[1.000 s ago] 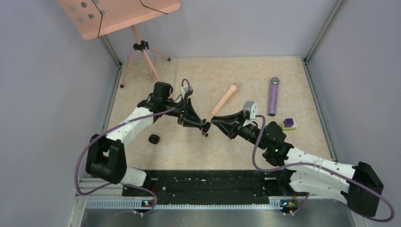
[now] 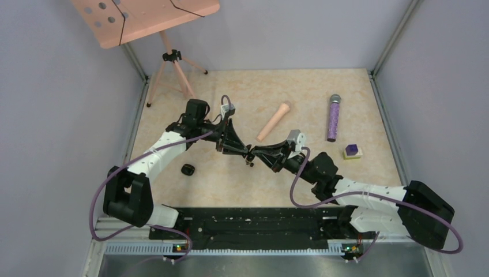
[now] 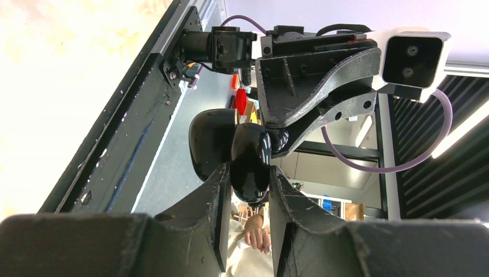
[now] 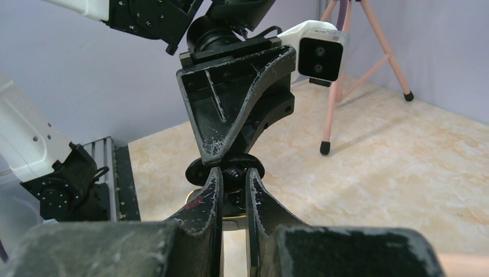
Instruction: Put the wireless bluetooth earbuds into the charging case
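Observation:
At mid-table in the top view, my left gripper (image 2: 245, 151) and right gripper (image 2: 256, 151) meet at the small black charging case (image 2: 249, 156). In the left wrist view, my left fingertips are shut on a glossy black body (image 3: 249, 156), apparently the case, with its dark lid (image 3: 209, 141) behind. In the right wrist view, the right fingertips reach the open case (image 4: 196, 172) below the left gripper's housing. Dark glossy material sits at their tips; whether they hold an earbud is unclear, as tips and case overlap.
A small black object (image 2: 188, 169) lies left front. A beige cylinder (image 2: 274, 121), a purple microphone (image 2: 333, 118) and a purple-topped block (image 2: 352, 151) lie at the back and right. A pink stand (image 2: 183, 78) is at back left. The front middle is clear.
My right gripper and arm have moved left, up against the case at the left gripper. The left arm has stayed nearly still.

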